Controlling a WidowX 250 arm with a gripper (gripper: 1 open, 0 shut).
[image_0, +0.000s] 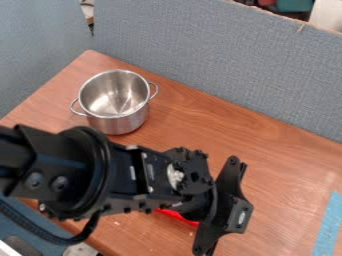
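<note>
A black robot arm with its gripper (214, 205) reaches in from the left over the wooden table, its fingers low at the lower right. A red object (177, 215) lies beneath the gripper, mostly hidden by it. The gripper looks shut; whether anything is between its fingers is hidden. A steel pot (114, 100) with two handles stands upright at the back left, apart from the gripper.
Grey padded walls (227, 60) border the table (254, 140) at the back and left. A light blue strip (329, 222) lies at the right edge. The middle and right of the table are otherwise clear.
</note>
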